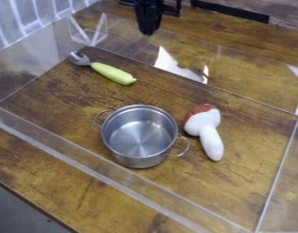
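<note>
A steel pot with two side handles (pixel 138 136) stands in the lower middle of the wooden table. To its right lies a white object with a red-speckled top (pixel 205 132). A pale yellow-green corn-like item (pixel 112 73) lies at the upper left, beside a metal utensil head (pixel 79 59). My gripper (pixel 149 25) is high at the top edge of the view, dark and mostly cut off; its fingers are too unclear to judge.
Clear low walls border the wooden work surface (pixel 47 146). The middle between the pot and the back is clear, as is the left side.
</note>
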